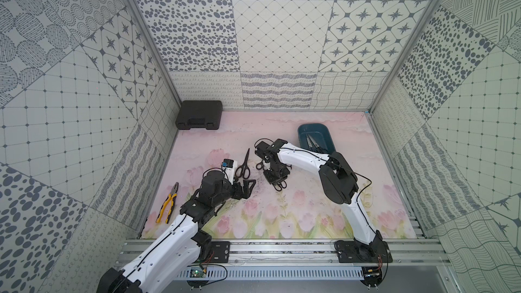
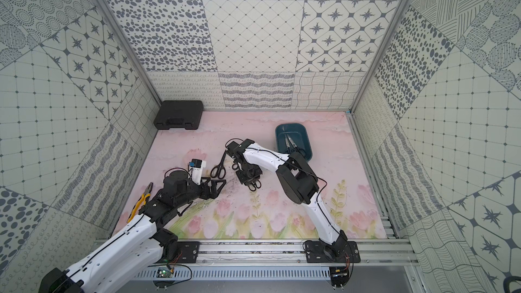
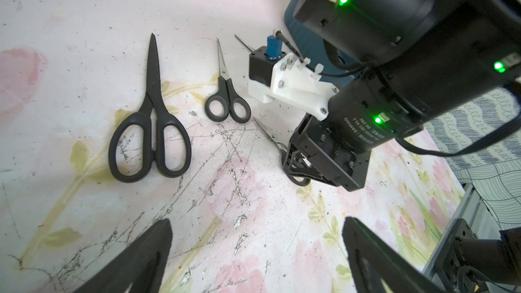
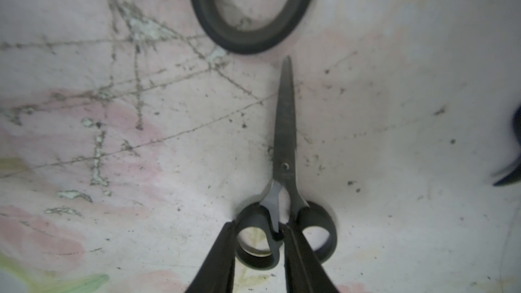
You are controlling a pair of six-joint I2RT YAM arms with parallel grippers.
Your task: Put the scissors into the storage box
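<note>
A small silver-bladed, black-handled pair of scissors [image 4: 285, 124] lies on the table, my right gripper down at its handles, fingers part open and close together; whether they grip it is unclear. Large black scissors [image 3: 145, 146] and another small pair [image 3: 226, 97] lie nearby, with a further blade partly hidden by the right arm. My left gripper stands open and empty above the table, left of the right one. The dark teal storage box [image 2: 305, 130] at the back right holds several silver-bladed items.
A black case [image 1: 198, 114] is at the back left. Yellow-handled pliers [image 1: 162, 211] lie at the left edge. The right arm reaches across in front of the box. The back middle and front middle of the table are fairly clear.
</note>
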